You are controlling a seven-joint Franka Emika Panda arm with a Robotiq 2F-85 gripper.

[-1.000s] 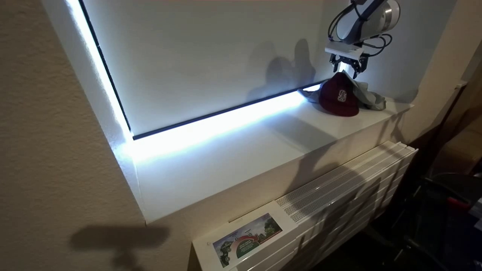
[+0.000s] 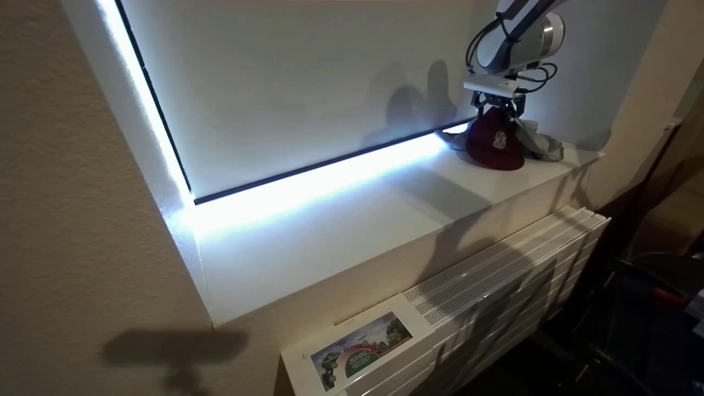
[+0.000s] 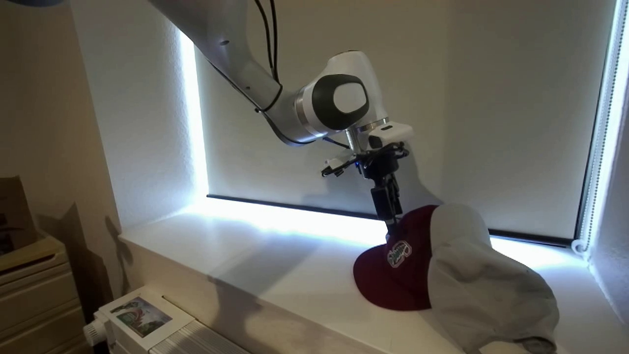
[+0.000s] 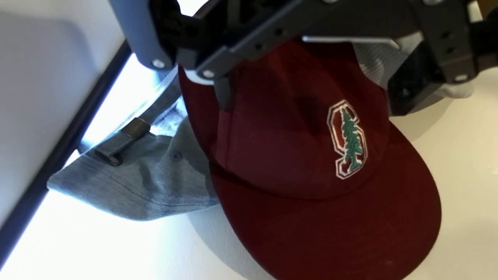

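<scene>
A dark red cap (image 4: 298,144) with a white-edged S and green tree on its front rests on the white sill, brim down toward the sill. My gripper is over its crown, fingers spread wide, one finger on each side in the wrist view. The left finger (image 4: 224,93) overlaps the red cloth; whether it touches is unclear. In exterior view 2 the gripper (image 3: 390,227) points down at the crown of the red cap (image 3: 407,253). Grey cap cloth (image 3: 492,283) lies against its far side, and a grey strap with a buckle (image 4: 136,128) shows at left in the wrist view.
The window blind (image 2: 297,79) stands close behind the caps, its dark bottom bar just above the sill. Bare sill (image 2: 317,251) stretches away to the left in exterior view 1. Below the sill runs a white radiator (image 2: 488,277).
My gripper has come down and a little to the left in exterior view 1, from above the caps to around the red crown. The caps look unmoved.
</scene>
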